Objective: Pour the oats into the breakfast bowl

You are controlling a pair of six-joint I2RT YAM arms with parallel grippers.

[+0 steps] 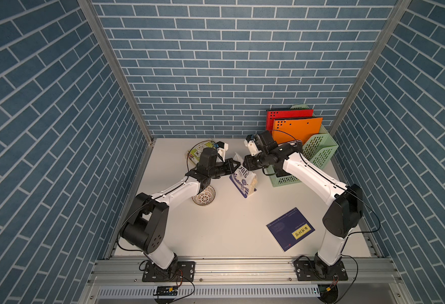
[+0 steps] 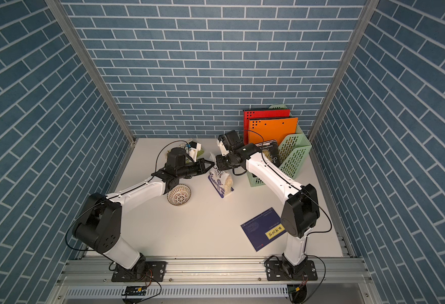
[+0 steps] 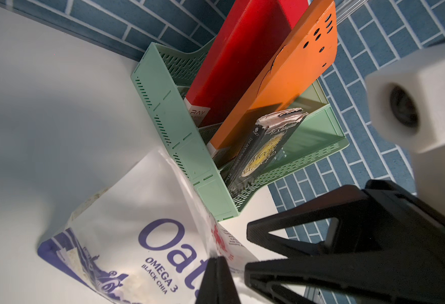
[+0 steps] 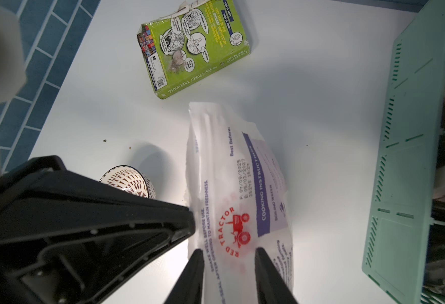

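The white oats bag stands near the table's middle, its thin top rising between my grippers; the right wrist view shows its printed back. My left gripper is shut beside the bag's upper part; whether any of the thin bag is between its fingertips is unclear. My right gripper faces it from the right, its fingers a little apart over the bag, seemingly part open. The patterned breakfast bowl sits left of the bag, partly under the left arm.
A green rack with folders and a book stands at back right. A green book lies at back left, behind the left gripper. A dark blue book lies front right. The front middle is clear.
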